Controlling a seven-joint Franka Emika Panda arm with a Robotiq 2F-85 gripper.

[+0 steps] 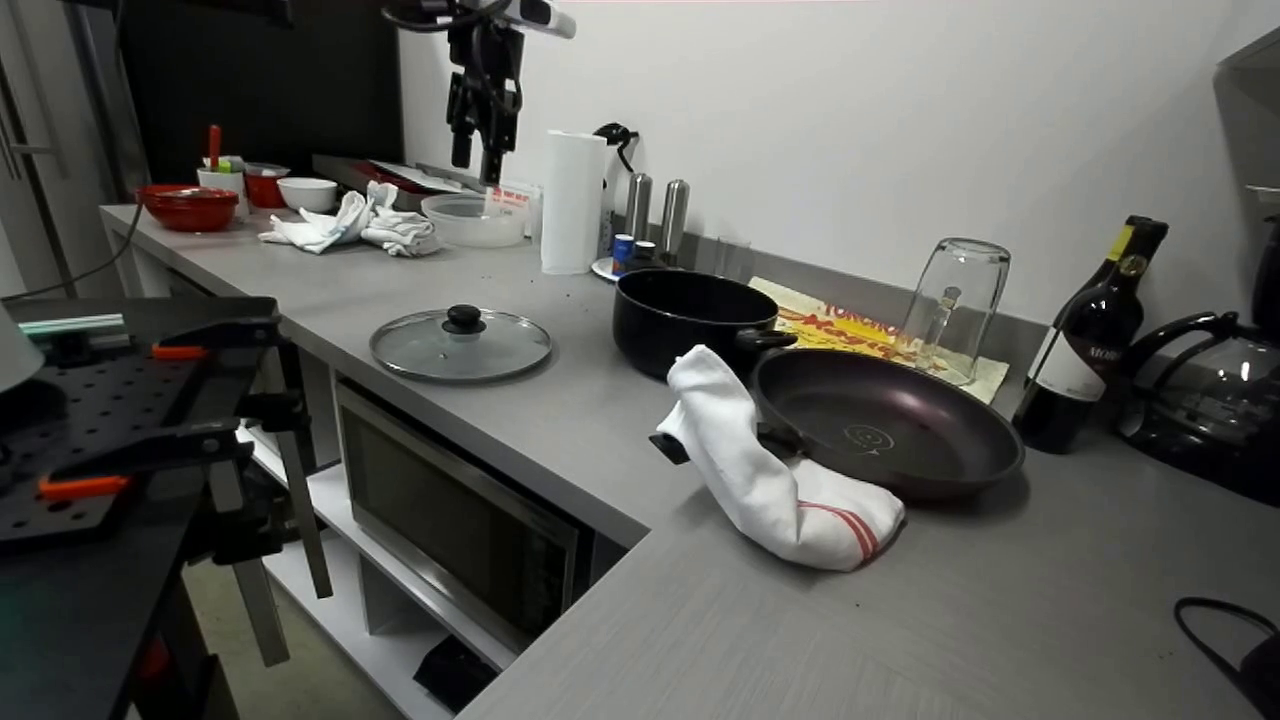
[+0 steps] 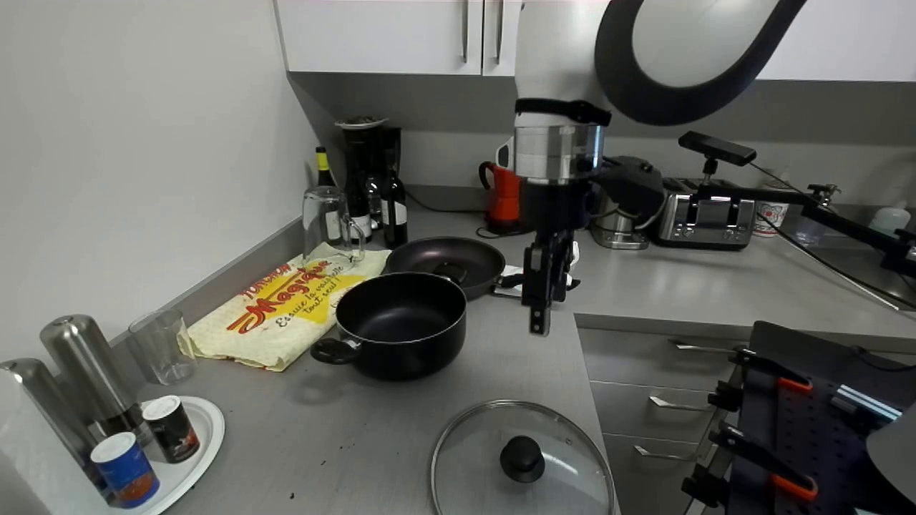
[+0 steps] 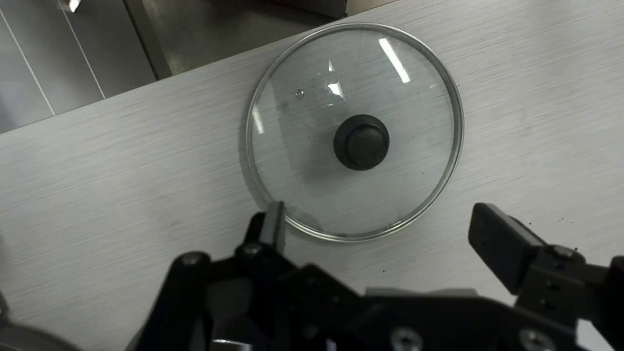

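Note:
A glass lid with a metal rim and a black knob lies flat on the counter, knob up. My gripper is above the counter with its fingers wide apart, nothing between them. In the wrist view the lid appears just ahead of the fingertips, one overlapping its rim in the picture. Exterior view 1 has the gripper high up at the back, and exterior view 2 shows it raised as well. A black pot, uncovered and empty, stands close to the lid.
A dark frying pan sits beside the pot, a white towel by its handle. Glasses, wine bottles and a paper roll line the wall. Bare counter surrounds the lid; the counter's edge runs close to it.

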